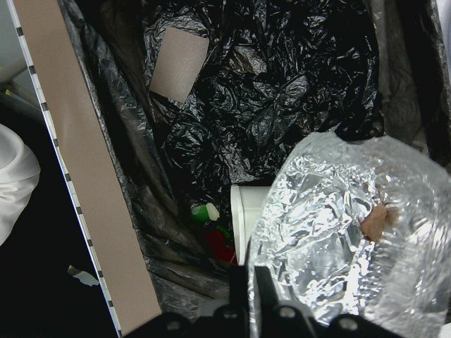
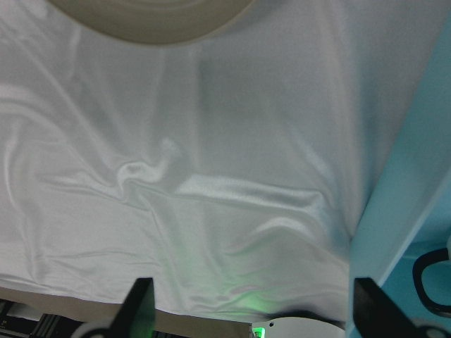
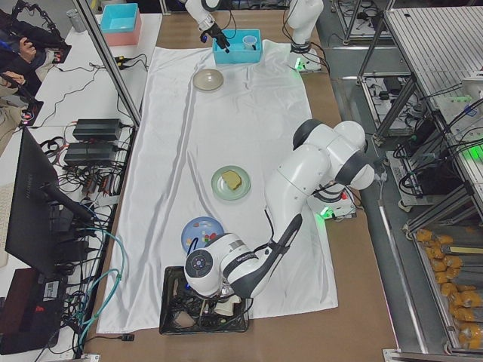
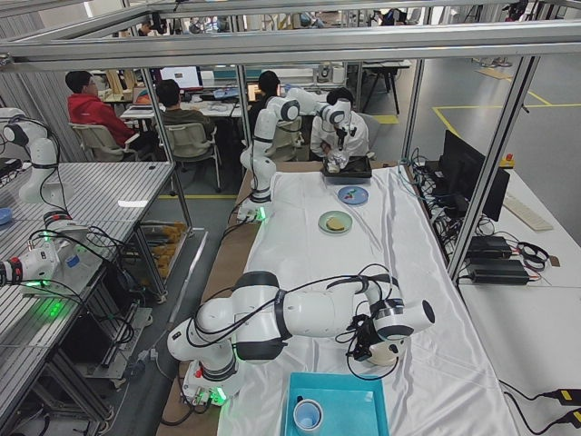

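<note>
My left gripper is low over a black-lined bin point(image 3: 170, 305); in the left wrist view its dark fingertips meet at a crinkled silver foil piece point(image 1: 331, 218) with a brown scrap on it. A white cup-like item point(image 1: 246, 211) and small green and red bits lie beneath. My right gripper hangs open above the white cloth, between a beige plate point(image 2: 151, 21) and a blue bin point(image 2: 398, 176) holding a mug point(image 4: 307, 414).
A blue plate point(image 4: 352, 194) with small items lies beside the black bin. A green plate point(image 4: 334, 229) with a yellowish piece is mid-table. The cloth between plates is clear. A monitor point(image 3: 34, 211) and cables line the table's side.
</note>
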